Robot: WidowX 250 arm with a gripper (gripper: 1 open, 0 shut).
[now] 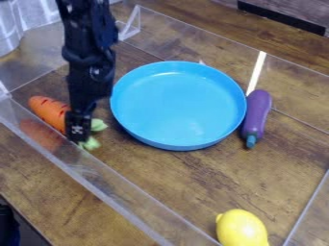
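Note:
My black gripper [80,123] reaches down at the left of the view onto the carrot [49,110], its fingers low by the green end. The orange body shows to the left of the fingers and pale green leaves [90,143] poke out below them. The fingertips are partly lost against the carrot, and whether they touch it is unclear.
A blue plate [179,104] lies in the centre, just right of the gripper. A purple eggplant [256,113] is right of it, and a lemon [240,228] sits at the front right. Clear plastic walls border the area at left and front.

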